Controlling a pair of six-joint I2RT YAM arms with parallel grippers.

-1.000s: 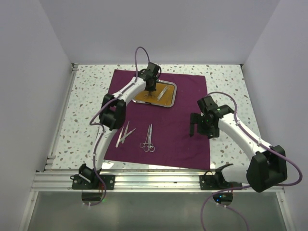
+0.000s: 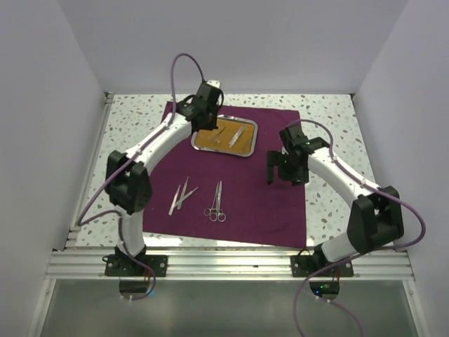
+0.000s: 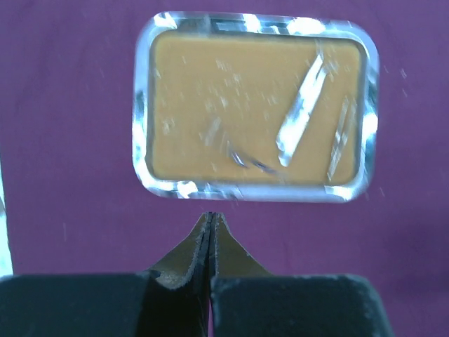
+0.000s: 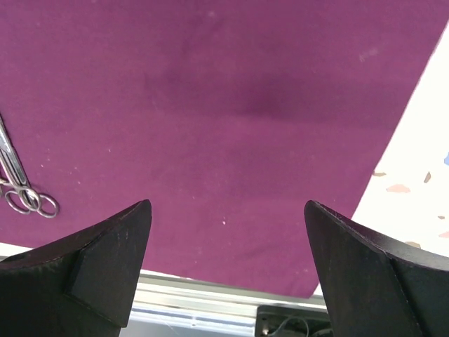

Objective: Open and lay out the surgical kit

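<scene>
The silver-rimmed tray point(image 3: 142, 105) holds a wax-coloured bed. In the left wrist view the hemostat scissors point(image 3: 242, 160) lie in it, badly blurred. A tweezers bundle point(image 3: 302, 109) and another slim tool point(image 3: 340, 137) lie at the tray's right. My left gripper is shut, its tips touching, with nothing between them. The hemostat is outside its fingers. From the top view, the left arm hangs over the tray's left part. The right gripper is open and empty above the bare purple cloth.
Several laid-out instruments rest on the purple cloth point(image 2: 263, 210): slender tools point(image 2: 184, 193) at the left and scissor-handled tools point(image 2: 218, 207) near the front middle. Cloth between the tray and these tools is clear, as is the right part.
The left gripper rose up and away from the hemostat in the tray. The right arm shifted left and slightly back over the cloth.
</scene>
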